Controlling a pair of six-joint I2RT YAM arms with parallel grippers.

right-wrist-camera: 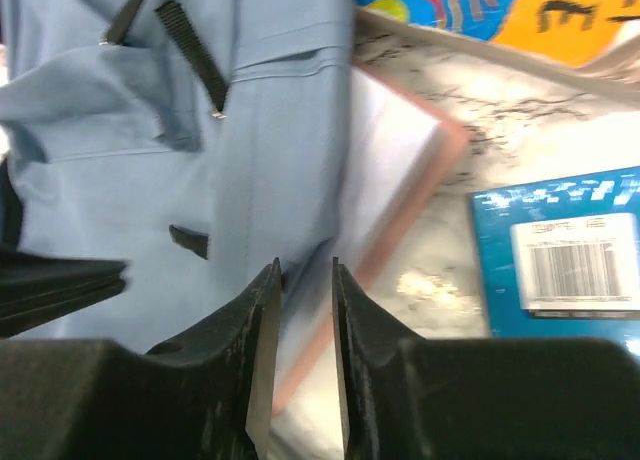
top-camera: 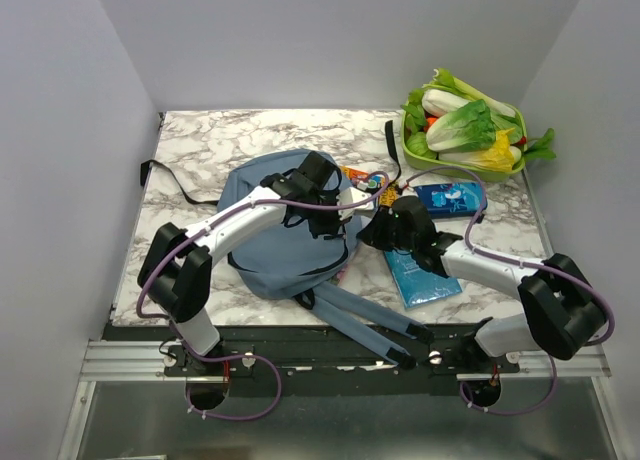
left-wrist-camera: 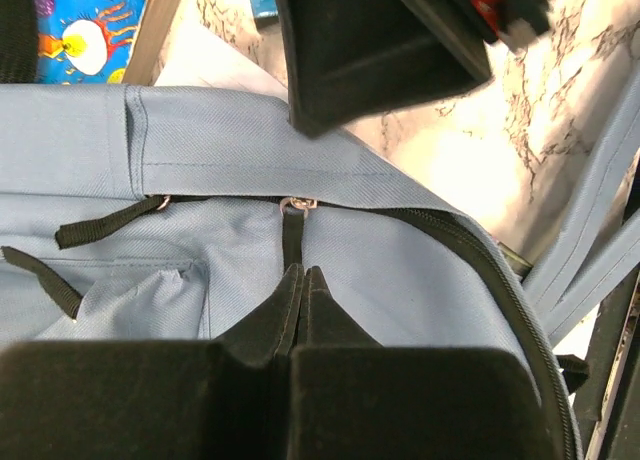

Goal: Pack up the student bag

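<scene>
The grey-blue student bag (top-camera: 278, 245) lies flat on the marbled table, its straps (top-camera: 350, 320) trailing over the front edge. In the left wrist view, my left gripper is shut with its tips at a black zipper pull (left-wrist-camera: 292, 235); whether the zipper pull is pinched cannot be told. My right gripper is partly open at the bag's right edge, its left finger close to the cloth and nothing clearly held. A pale book with a reddish edge (right-wrist-camera: 405, 185) lies partly under that edge. Right of it rests a blue book (top-camera: 425, 283).
A blue pencil case (top-camera: 450, 200) and a colourful comic-style book (top-camera: 385, 195) lie behind the right gripper. The green basket (top-camera: 445, 167) of vegetables stands at the back right. Both grippers are close together. The table's back left is clear.
</scene>
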